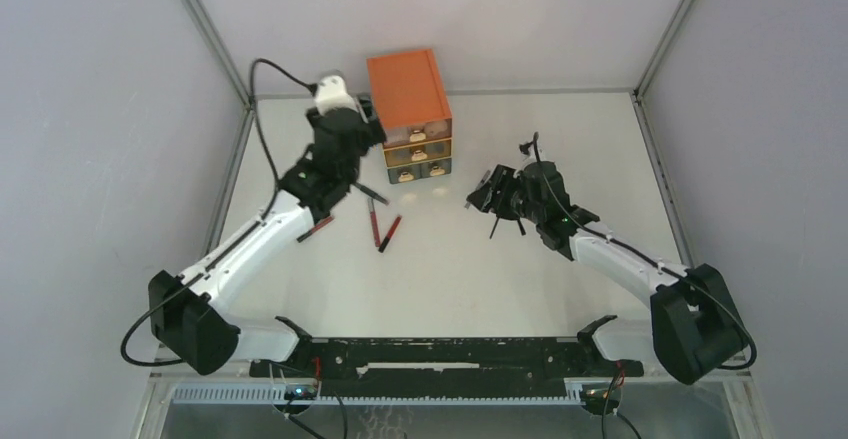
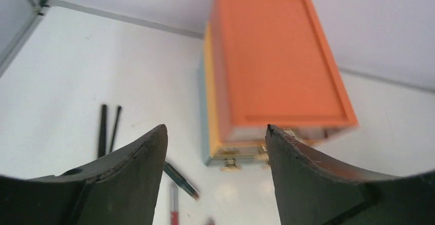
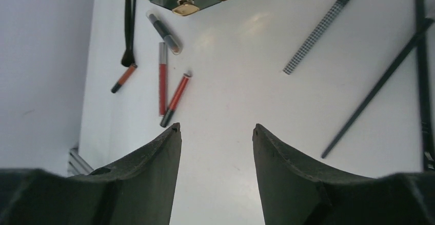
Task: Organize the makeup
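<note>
The makeup organizer (image 1: 405,89), orange-topped with three drawer tiers, stands at the back centre; its drawers look shut. My left gripper, open and empty, is raised left of it, blurred in the top view. Below the organizer lie a dark tube (image 3: 164,33), a red-and-silver tube (image 3: 162,81), a red-and-black tube (image 3: 175,99) and a shorter red tube (image 3: 124,78). To the right are a patterned stick (image 3: 320,30), a thin black stick (image 3: 374,91) and a thicker black one (image 3: 424,91). My right gripper stands open above the table near them, empty.
Two black brushes (image 3: 128,40) lie at the left, partly hidden by the left arm in the top view. The table's front middle (image 1: 440,289) is clear. Walls (image 1: 120,159) enclose the sides and back.
</note>
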